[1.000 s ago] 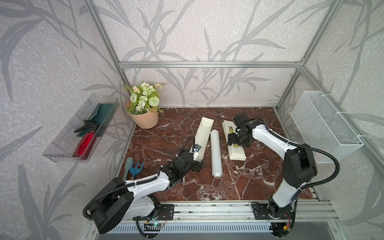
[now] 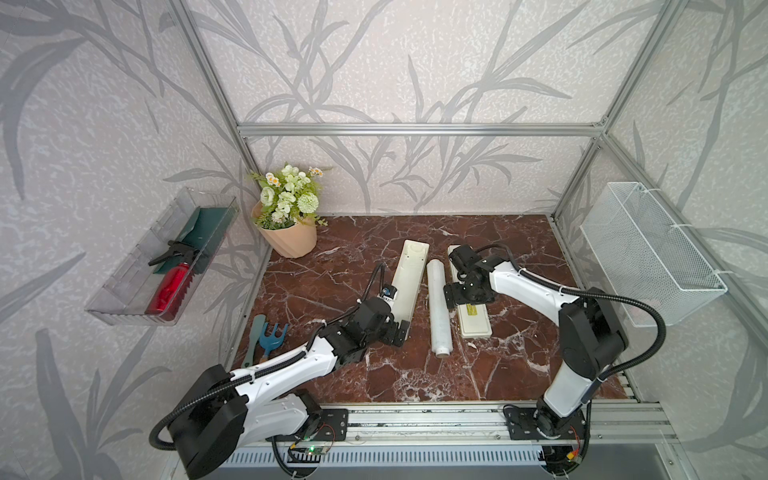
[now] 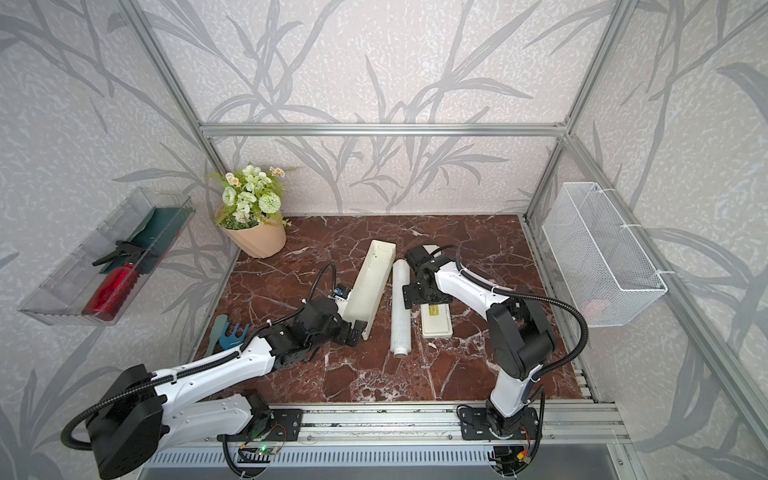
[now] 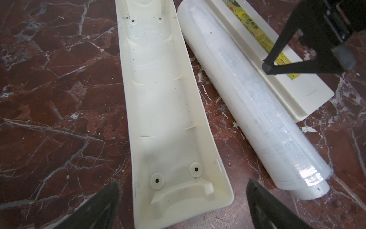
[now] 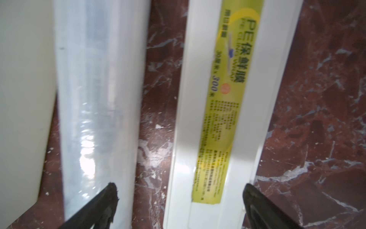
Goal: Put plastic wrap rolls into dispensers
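Note:
The open cream dispenser base (image 4: 160, 95) lies empty on the table. Around its near end stand the fingers of my open left gripper, one on each side, with nothing gripped. To its right, a clear-white plastic wrap roll (image 4: 251, 99) rests on the tabletop, apart from the base. Beyond the roll lies the cream lid (image 5: 221, 114) with its yellow label up. My right gripper is open above the gap between roll and lid, its left finger over the roll and its right finger by the lid's right edge. The right arm hides the lid's far part in the top left view.
A flower pot (image 2: 286, 236) stands at the back left. A blue fork (image 2: 273, 337) lies at the left edge. Wall baskets hang on both sides: a clear one (image 2: 104, 304) and a white mesh one (image 2: 656, 248). Table behind the dispenser is clear.
The lid has come down and nearer to the front, and my right gripper has let go of it and moved left toward the roll. Base and roll have shifted slightly right.

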